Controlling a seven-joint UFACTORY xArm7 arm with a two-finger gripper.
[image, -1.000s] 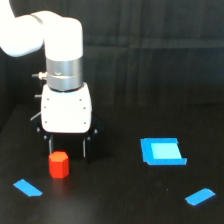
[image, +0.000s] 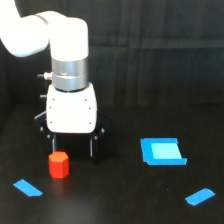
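Note:
A small red block (image: 59, 165) stands on the dark table at the lower left. Just above it in the picture, my gripper (image: 72, 150) points downward, its two thin dark fingers spread apart. Nothing shows between them. The left finger lies close above the block's top in this view and the right one is off to the right of it; whether the gripper is over or behind the block I cannot tell.
A pale square framed with blue tape (image: 165, 151) lies on the table to the right. Blue tape strips mark the lower left (image: 27, 187) and lower right (image: 200, 197). Between the block and the square the table is clear, with a dark curtain (image: 150, 60) behind.
The arm and gripper have shifted slightly to the right. Both fingers remain apart, and the red block is in the same place.

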